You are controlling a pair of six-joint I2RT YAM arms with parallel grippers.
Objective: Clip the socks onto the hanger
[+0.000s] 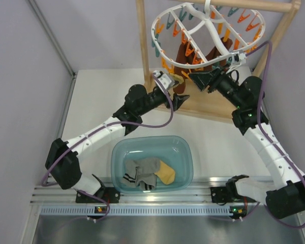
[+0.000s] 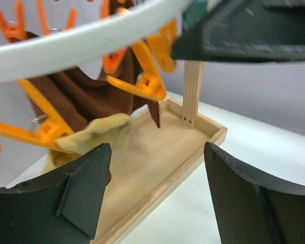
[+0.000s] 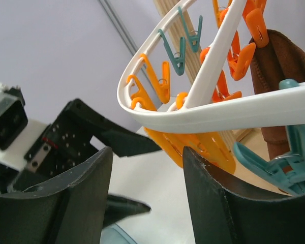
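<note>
The white clip hanger (image 1: 162, 53) hangs from the wooden rack with brown socks (image 1: 213, 53) on it. A pale yellow sock (image 2: 105, 131) hangs at orange clips (image 2: 48, 129), as the left wrist view shows. My left gripper is open just below and right of that sock, nothing between its fingertips. My right gripper is at the hanger's rim, its fingers apart beside orange clips, with a teal clip (image 3: 290, 162) to their right; whether anything is between them is unclear.
A blue tray (image 1: 119, 160) with grey, striped and yellow socks sits at the front. The wooden base (image 1: 208, 109) lies below the hanger. White table surface is clear on the left.
</note>
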